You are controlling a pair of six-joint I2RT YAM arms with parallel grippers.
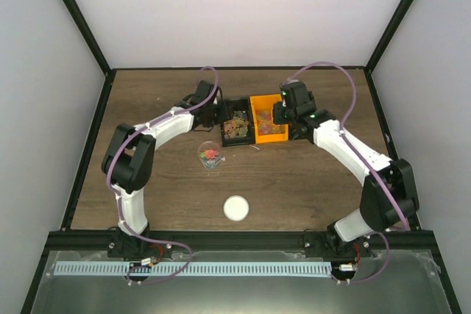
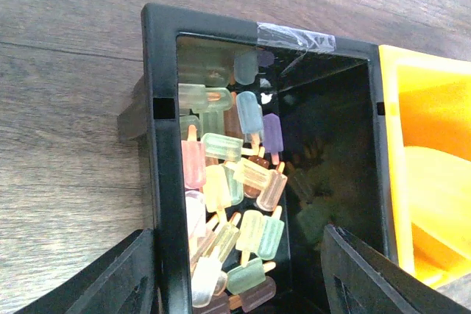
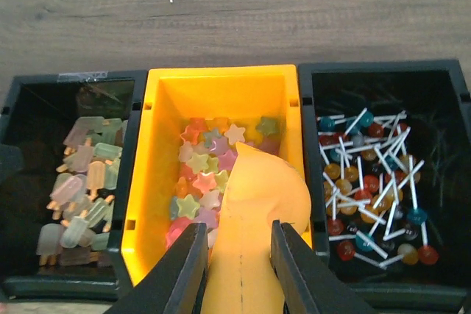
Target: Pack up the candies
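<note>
My right gripper is shut on an orange scoop (image 3: 257,196), held over the yellow bin (image 3: 158,86) of star candies (image 3: 206,182). Left of it is a black bin (image 2: 228,27) of popsicle candies (image 2: 221,145); right of it, a black bin (image 3: 375,71) of lollipops (image 3: 375,182). My left gripper is part open at the popsicle bin, with that bin's left wall between its fingers; whether they touch it is unclear. A clear bowl of mixed candies (image 1: 210,155) sits in front of the bins.
A white round lid (image 1: 236,208) lies nearer the front. A small white stick lies beside the bowl. The table in front and at both sides is mostly clear.
</note>
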